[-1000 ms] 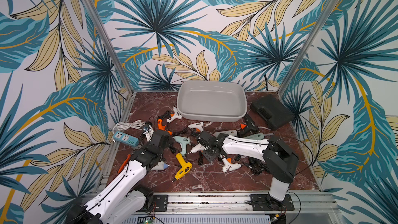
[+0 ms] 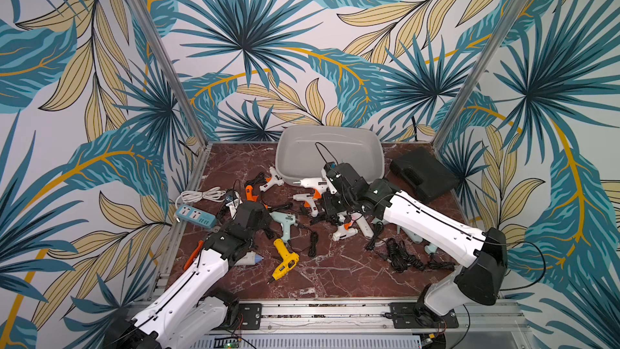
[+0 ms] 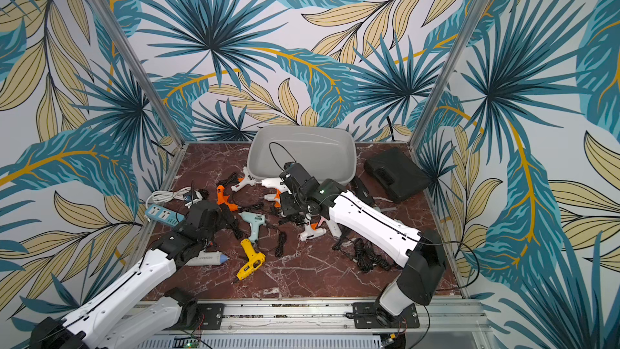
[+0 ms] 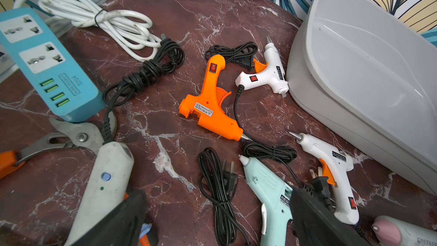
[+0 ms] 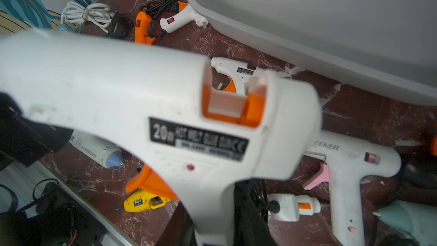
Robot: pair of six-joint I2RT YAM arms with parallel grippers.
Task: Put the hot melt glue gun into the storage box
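A white 20W hot melt glue gun [image 5: 177,95] with orange trigger is held up by my right gripper, shut on its handle, just in front of the grey storage box [image 2: 329,155] at the back centre. In the left wrist view my left gripper hangs open over the clutter, nothing seen held. On the table lie an orange glue gun [image 4: 211,109], white ones [image 4: 327,164], a mint one [image 4: 268,196] and a yellow one [image 2: 284,258].
A blue power strip [image 2: 195,215] with white cable lies at the left, a black case [image 2: 423,174] right of the box, coiled black cables at front right. The box's visible floor is empty. The table is crowded; its back left corner is clearer.
My right arm has risen and moved toward the box, carrying the white glue gun up from the middle of the table. The left arm has barely moved.
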